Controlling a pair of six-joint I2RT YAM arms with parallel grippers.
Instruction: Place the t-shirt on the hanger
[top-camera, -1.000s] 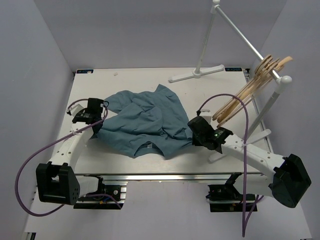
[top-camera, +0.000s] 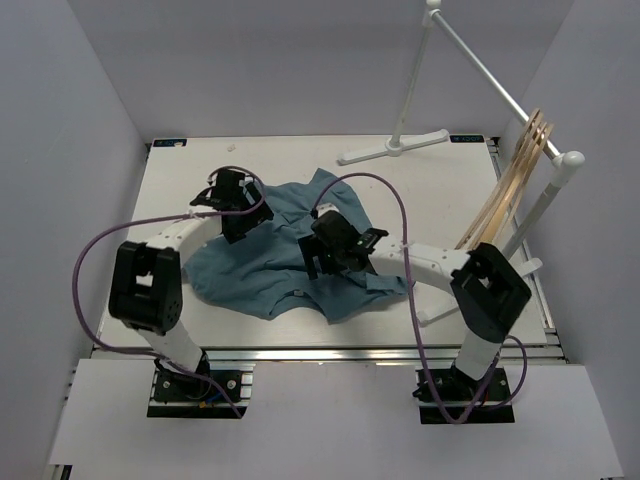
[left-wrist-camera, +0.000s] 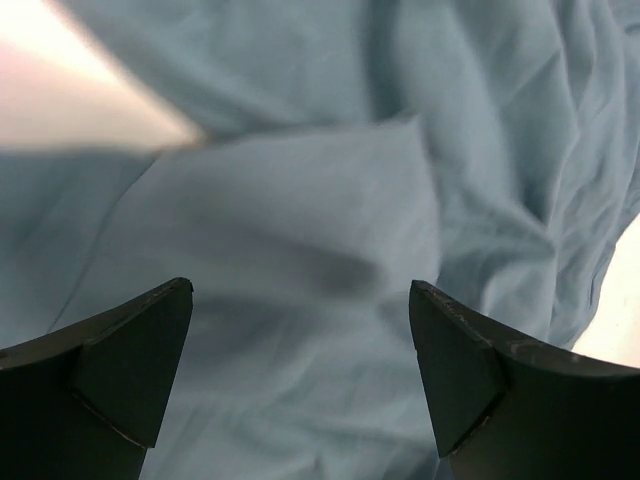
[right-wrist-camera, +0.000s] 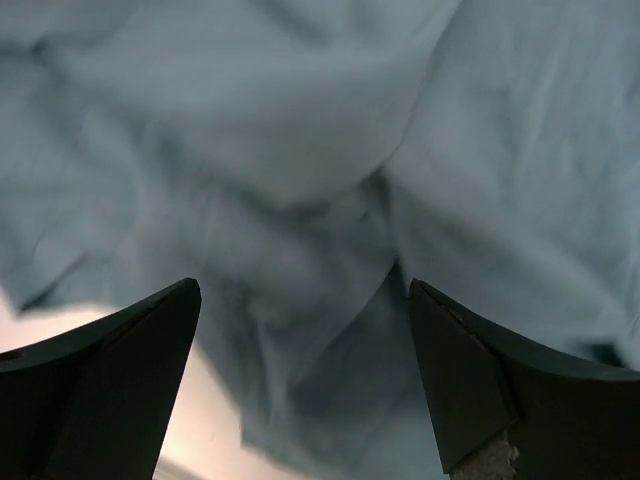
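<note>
A blue-grey t-shirt (top-camera: 250, 275) lies spread and rumpled on the white table. My left gripper (top-camera: 243, 215) is over its upper left part, open, with soft folds of cloth between and beyond the fingers in the left wrist view. My right gripper (top-camera: 320, 258) is over its middle right part, also open, the cloth below it blurred in the right wrist view. Several wooden hangers (top-camera: 505, 190) hang together on the white rail (top-camera: 485, 70) at the right.
The rack's white feet (top-camera: 365, 154) stand at the back and right of the table. Bare table (top-camera: 270, 150) shows behind the shirt. Grey walls enclose both sides.
Both arms have moved inward over the shirt, the left rightward, the right leftward and up in the top view, away from the shirt's edges. The hangers swung slightly.
</note>
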